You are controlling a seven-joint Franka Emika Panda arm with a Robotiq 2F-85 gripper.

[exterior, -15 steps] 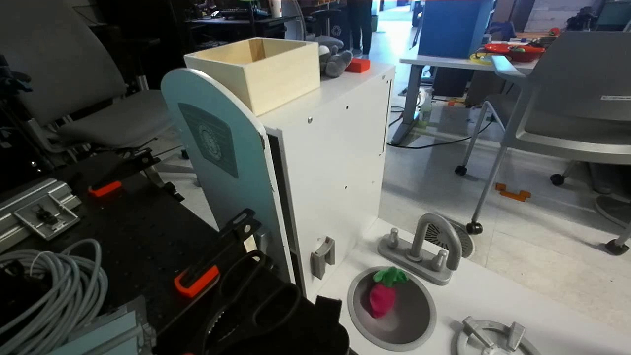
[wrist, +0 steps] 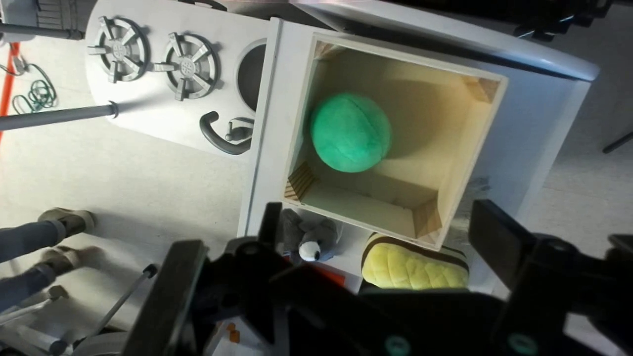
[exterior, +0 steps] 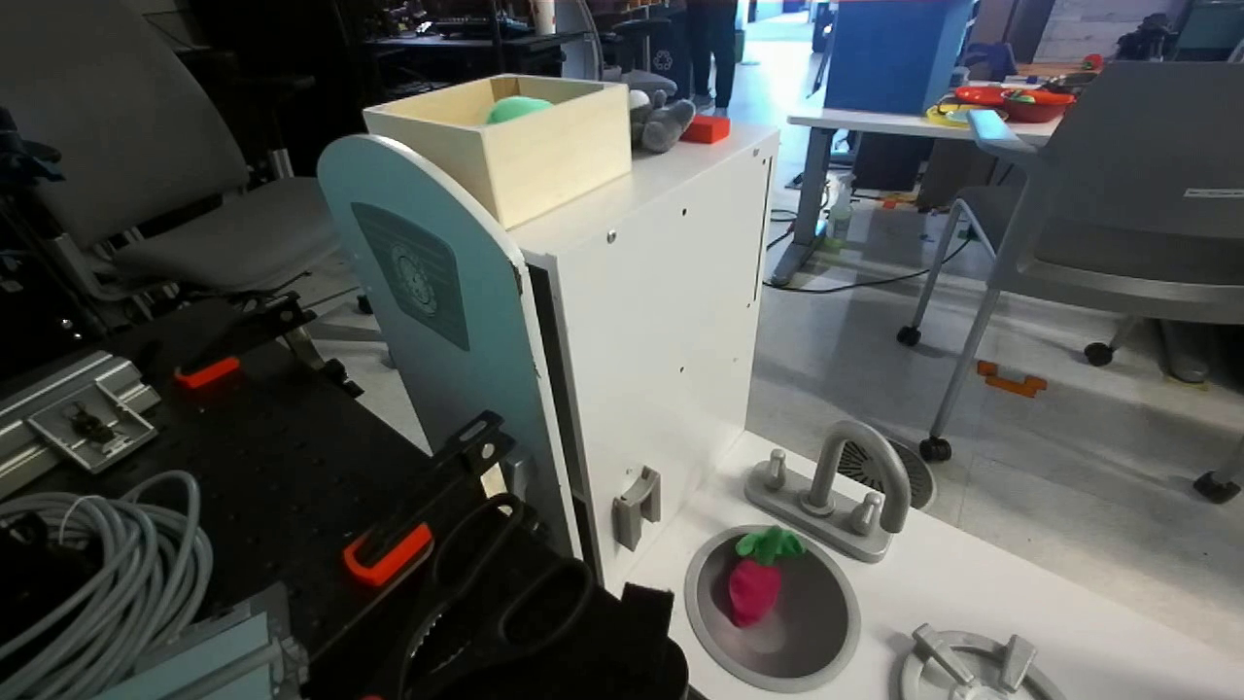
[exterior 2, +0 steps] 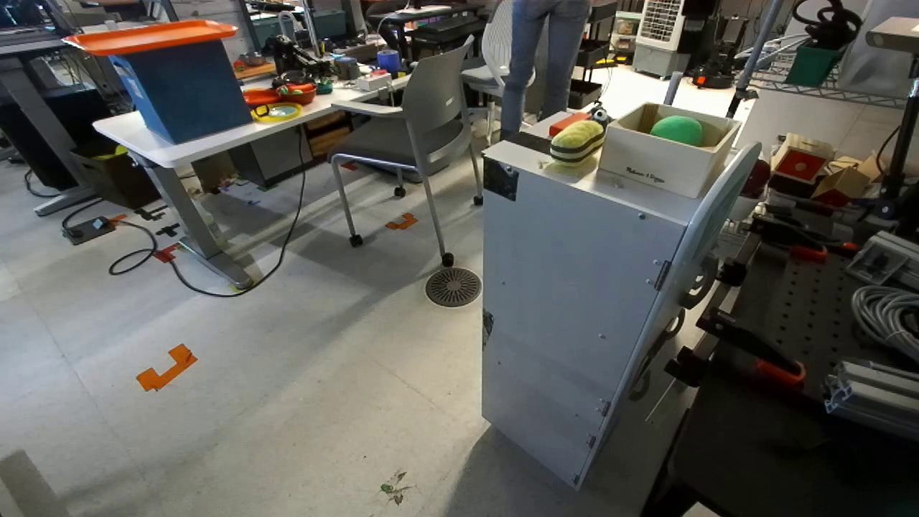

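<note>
A round green plush ball [wrist: 351,132] rests inside the pale wooden box [wrist: 469,160], towards the sink side in the wrist view. Its top [exterior: 516,109] shows past the box rim in exterior view 1, and the ball [exterior 2: 677,130] is also visible in exterior view 2. My gripper stands open in the wrist view, its dark fingers [wrist: 497,237] wide apart with nothing between them. Neither exterior view shows the gripper. The box sits on top of the white cabinet [exterior: 665,315].
Beside the box lie a yellow striped plush [wrist: 412,267], a grey plush [wrist: 309,234] and a red block [exterior: 706,128]. A pink plush vegetable [exterior: 753,591] lies in the toy sink [exterior: 834,630], near the grey faucet [exterior: 827,478]. A rounded door panel [exterior: 408,292] rises along one cabinet side.
Inside the box in exterior view 1, green now shows where none was visible a second ago. A shadow has spread over the floor at right, and the rightmost chair base has shifted.
</note>
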